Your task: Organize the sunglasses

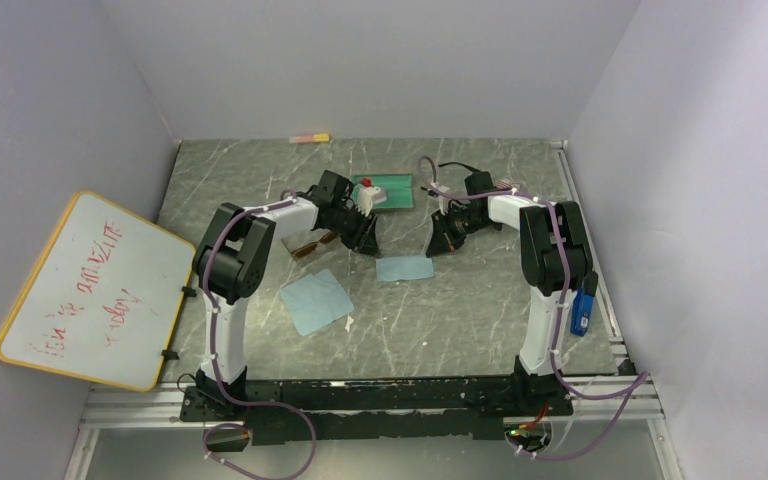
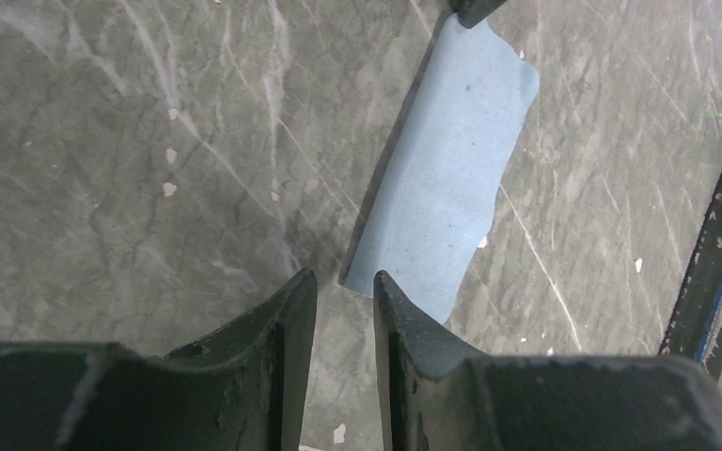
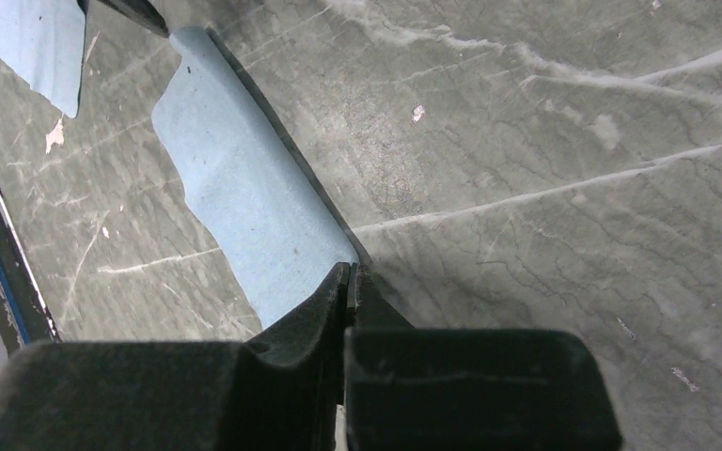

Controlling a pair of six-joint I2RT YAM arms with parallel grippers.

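A folded light-blue cloth (image 1: 405,268) (image 2: 437,178) (image 3: 244,188) lies at mid-table. My left gripper (image 1: 368,250) is open just above its left end, its fingers slightly apart with no object held. My right gripper (image 1: 432,253) is shut with its tips at the cloth's right end; whether any cloth is between them I cannot tell. Brown sunglasses (image 1: 308,248) lie in front of the left forearm, partly hidden. A teal open case (image 1: 395,197) sits at the back, partly covered by the left gripper.
A second blue cloth (image 1: 317,300) (image 3: 38,52) lies flat at the front left. A blue object (image 1: 582,305) is by the right edge, a whiteboard (image 1: 95,290) at the left. The front middle of the table is clear.
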